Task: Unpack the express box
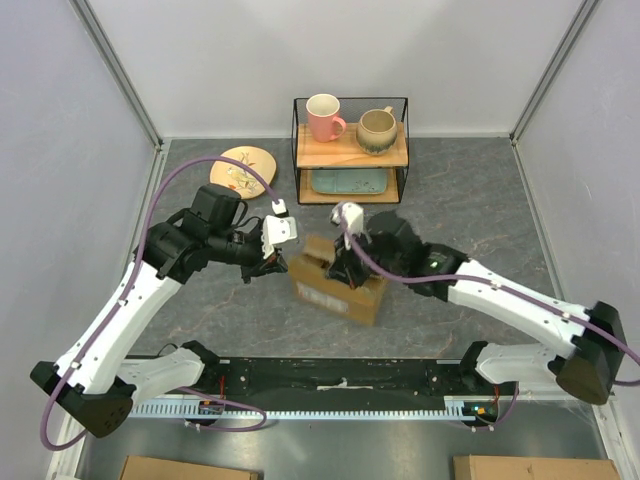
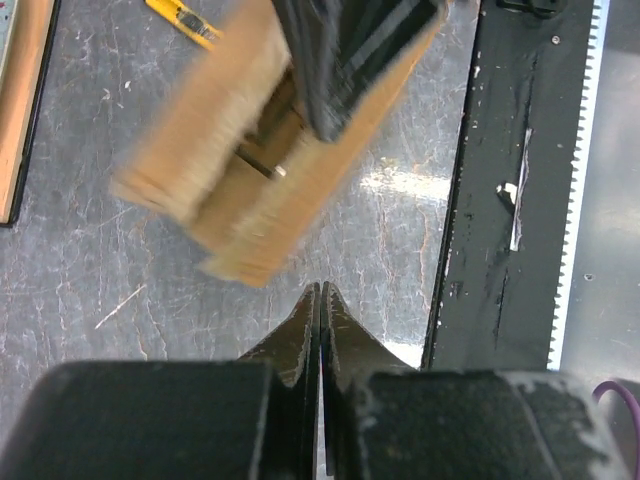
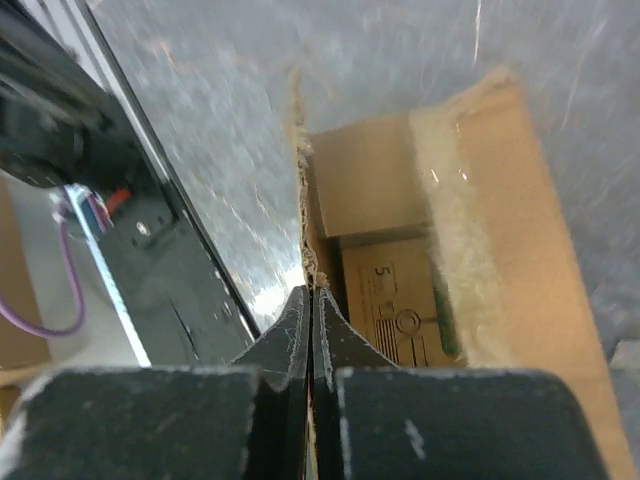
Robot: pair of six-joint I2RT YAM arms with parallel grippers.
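Observation:
The cardboard express box (image 1: 330, 300) stands open in the middle, motion-blurred in the top and left wrist views. In the right wrist view its flaps are open and a smaller printed cardboard item (image 3: 380, 285) lies inside. My right gripper is over the box, shut at the torn edge of a flap; whether it pinches that cardboard is unclear. My left gripper is shut with nothing visible between its fingers, just left of the box.
A yellow tool (image 2: 185, 20) lies beside the box. A wire shelf with mugs (image 1: 322, 120) and a plate (image 1: 230, 170) are at the back. The grey table is clear on the right side.

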